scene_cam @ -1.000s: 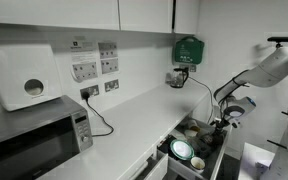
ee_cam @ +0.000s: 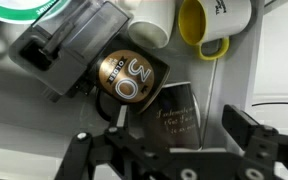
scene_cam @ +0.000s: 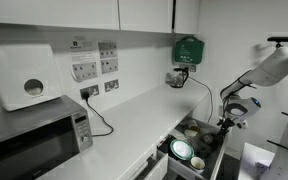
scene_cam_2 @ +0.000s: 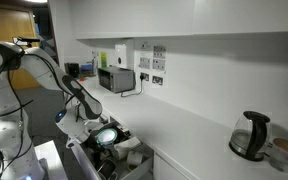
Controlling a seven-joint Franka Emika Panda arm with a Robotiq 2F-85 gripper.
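In the wrist view my gripper stands open above a drawer of crockery, its two black fingers wide apart. Between and beyond them lies a black mug with gold script (ee_cam: 172,116), apart from the fingers as far as I can see. Another black mug bears a large "30" on a brown disc (ee_cam: 132,76). A white cup (ee_cam: 152,22) and a white mug with yellow inside and handle (ee_cam: 216,18) lie at the far side. From outside, the gripper (scene_cam: 225,126) is over the drawer's right end; its fingers are too small there to judge.
A dark clear-lidded item (ee_cam: 69,42) and a green-rimmed plate (ee_cam: 22,12) share the drawer. The drawer wall (ee_cam: 242,75) runs close on the right. A kettle (scene_cam_2: 250,135) and a microwave (scene_cam_2: 116,80) stand on the mostly clear counter (scene_cam_2: 189,115).
The arm has shifted slightly to the right in exterior view 1, staying near the drawer's right end. The drawer's contents show no clear change.
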